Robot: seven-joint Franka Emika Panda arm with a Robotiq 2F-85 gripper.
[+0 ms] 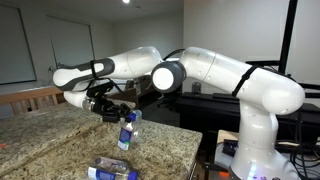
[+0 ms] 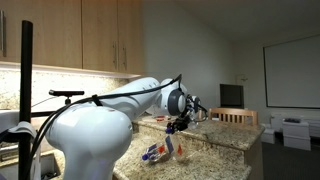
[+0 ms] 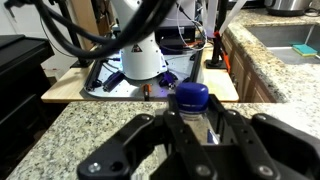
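A clear bottle with a blue-and-white label [image 1: 125, 138] stands nearly upright over the counter in exterior view 1. My gripper [image 1: 128, 115] is shut on its upper part. From the wrist, the blue cap [image 3: 192, 96] shows between the dark fingers, and most of the bottle's body is hidden below it. A second clear bottle with a blue label [image 1: 110, 171] lies on its side nearer the camera. Whether the held bottle's base touches the counter cannot be told.
The speckled counter [image 1: 165, 150] is bare to the right of the held bottle. My white arm base [image 3: 143, 60] stands beyond the counter's edge. A sink [image 3: 306, 49] lies at upper right in the wrist view.
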